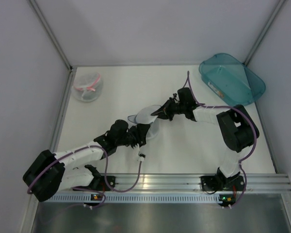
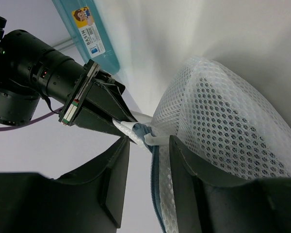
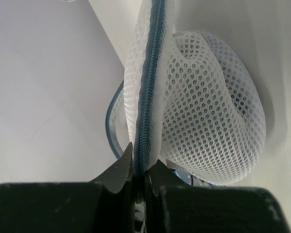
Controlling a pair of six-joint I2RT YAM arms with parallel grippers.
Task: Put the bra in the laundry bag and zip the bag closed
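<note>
In the middle of the table the white mesh laundry bag [image 1: 146, 114] with its blue-grey zipper [image 3: 148, 97] is stretched between my two grippers. My right gripper [image 1: 161, 113] is shut on the zipper end of the bag; in the left wrist view its black fingers pinch the edge. My left gripper stands open low at the bag's front, the zipper edge running between its fingers. Whether the bra is inside this bag cannot be seen.
At the back left lies a round mesh pouch [image 1: 87, 92] with pink trim. A teal plastic bin [image 1: 254, 80] stands at the back right. The table is clear around the bag.
</note>
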